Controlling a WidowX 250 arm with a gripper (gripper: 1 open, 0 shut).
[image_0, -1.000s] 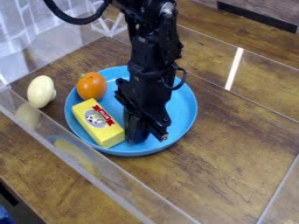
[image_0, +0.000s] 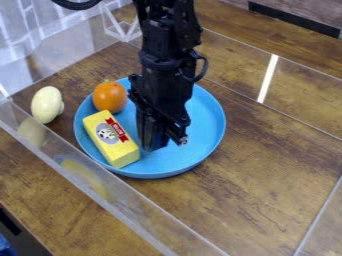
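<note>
My black gripper (image_0: 150, 135) is low over a blue plate (image_0: 197, 146), its tips just right of a yellow box (image_0: 107, 133) with a red-and-white label. An orange round object (image_0: 110, 95) sits at the plate's upper left. I cannot tell whether the fingers are open or what, if anything, is between them.
A pale cream toy mushroom (image_0: 47, 102) lies on the wooden table (image_0: 263, 180) left of the plate. Clear plastic edges run along the left side and top left. The table to the right is clear.
The gripper and arm have shifted slightly; the upper arm now reaches higher in view. The plate and objects look nearly unchanged.
</note>
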